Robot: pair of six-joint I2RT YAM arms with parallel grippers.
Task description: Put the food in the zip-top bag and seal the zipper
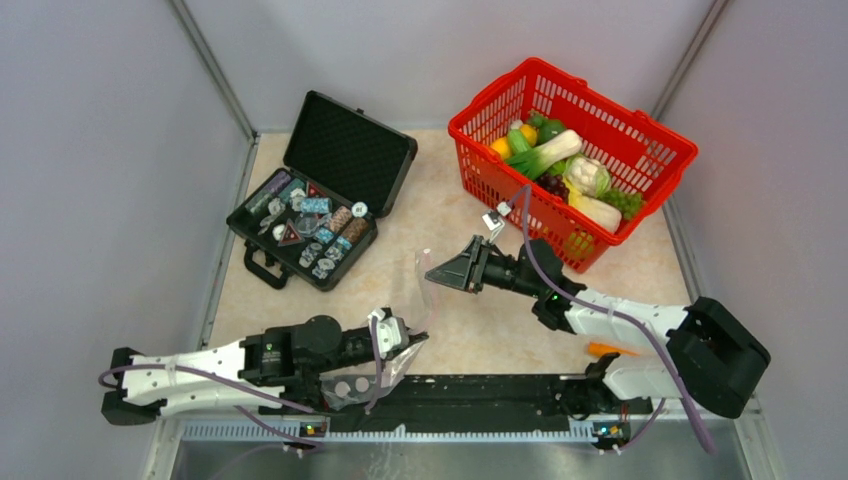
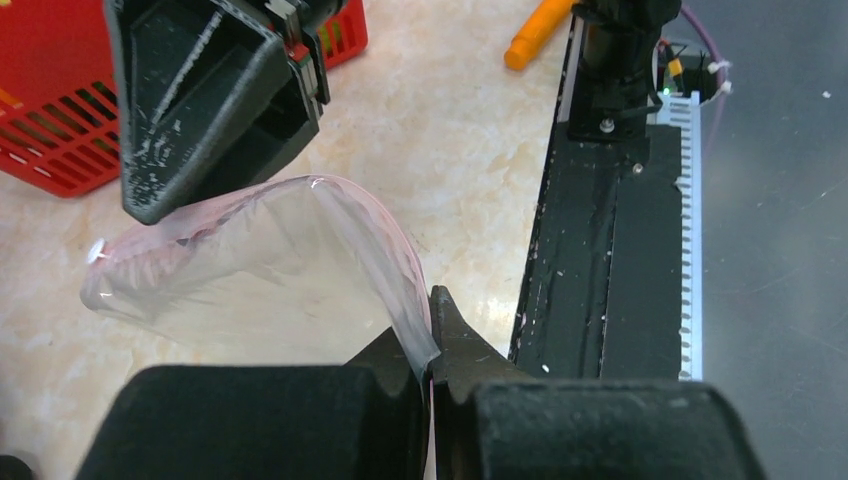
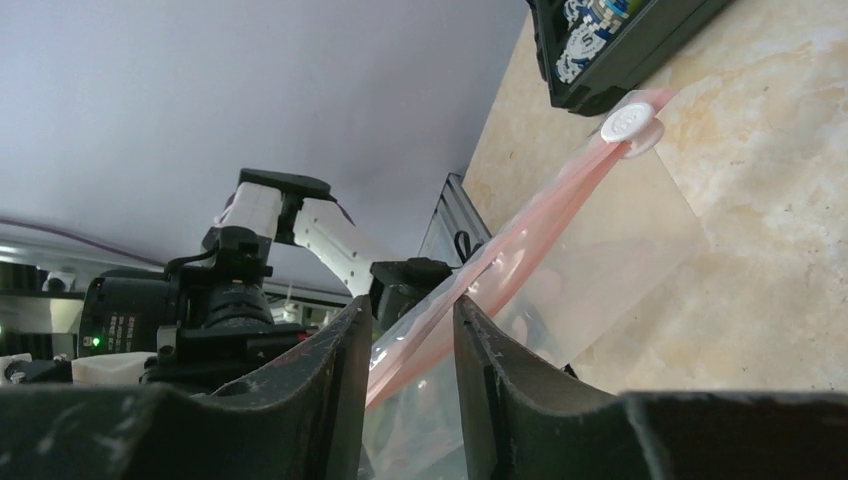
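Note:
The clear zip top bag [image 1: 385, 385] has a pink zipper strip and hangs from my left gripper [image 1: 420, 340], whose fingers are shut on its edge. In the left wrist view the film [image 2: 270, 270] runs out from between those fingers and bends away to the left. A white slider [image 3: 628, 122] sits at the far end of the pink strip. My right gripper is part open, and the strip passes at its fingertips; whether it lies between or just beyond them I cannot tell. Pale round shapes show in the bag's lower part; what they are is unclear.
A red basket [image 1: 480, 165] of vegetables and fruit stands at the back right. At the left lies an open black case [image 1: 350, 150] with small patterned pieces. An orange object [image 1: 610, 350] is partly under the right arm. Table centre is clear.

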